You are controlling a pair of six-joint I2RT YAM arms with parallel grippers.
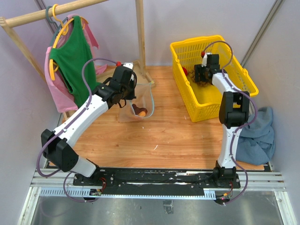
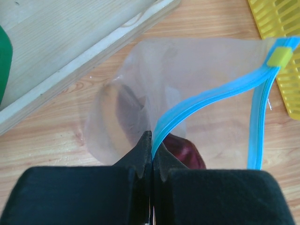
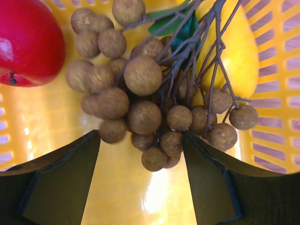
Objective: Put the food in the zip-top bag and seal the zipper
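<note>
A clear zip top bag (image 2: 211, 61) with a blue zipper edge and a yellow slider (image 2: 280, 57) stands with its mouth open. My left gripper is shut on one side of the blue rim. Inside the bag lie a dark red food item (image 2: 185, 151) and an orange one (image 1: 143, 113). Over in the yellow basket (image 1: 194, 110), my right gripper is open above a bunch of brown longans (image 3: 143, 75), its fingers on either side of the lower berries. A red apple (image 3: 28, 42) and a yellow food item (image 3: 234, 51) lie beside the bunch.
A wooden rack with hanging clothes (image 1: 75, 56) stands at the back left, its base (image 2: 84, 61) close to the bag. Blue-grey cloth (image 1: 258, 136) lies right of the basket. Bare table (image 1: 159, 145) separates bag and basket.
</note>
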